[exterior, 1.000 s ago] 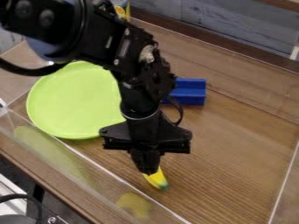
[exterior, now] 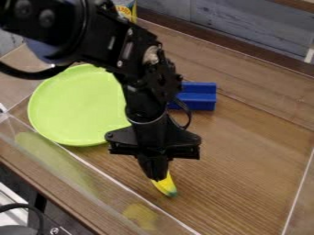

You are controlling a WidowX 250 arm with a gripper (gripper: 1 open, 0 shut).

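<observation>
My black gripper [exterior: 157, 173] reaches down over the wooden table, its narrow fingertips pointing at a small yellow object with a green end [exterior: 167, 186], probably a toy banana or corn. The fingers look shut, and the yellow piece lies on the table just below and in front of them; whether they touch it I cannot tell.
A green plate [exterior: 61, 108] lies at the left and a blue container [exterior: 199, 97] behind the arm. A clear plastic edge runs along the front left. The right of the table [exterior: 245, 165] is bare, with a wall behind.
My gripper has moved only slightly over the last second, with the yellow piece still showing below it.
</observation>
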